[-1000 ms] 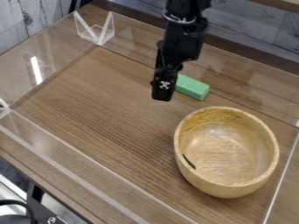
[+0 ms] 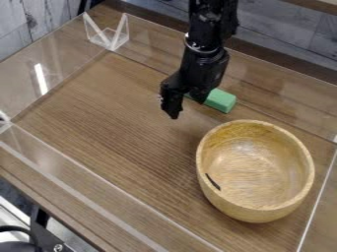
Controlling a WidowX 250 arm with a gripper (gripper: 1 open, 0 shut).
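My black gripper [image 2: 184, 91] hangs from the top centre, open, its fingers tilted down to the lower left, just left of a green block [image 2: 220, 100]. The block lies on the wooden table and is partly hidden behind the gripper. A large yellow bowl [image 2: 258, 205] stands at the lower right, with a small dark mark or object on its inner left side.
A clear plastic holder [image 2: 108, 31] sits at the top left beside the table's edge. The middle and left of the wooden surface [image 2: 99, 128] are bare. A dark cable lies at the bottom left corner.
The gripper has turned, its fingers now wider apart in view and one of them in front of the green block. The block and bowl look unmoved.
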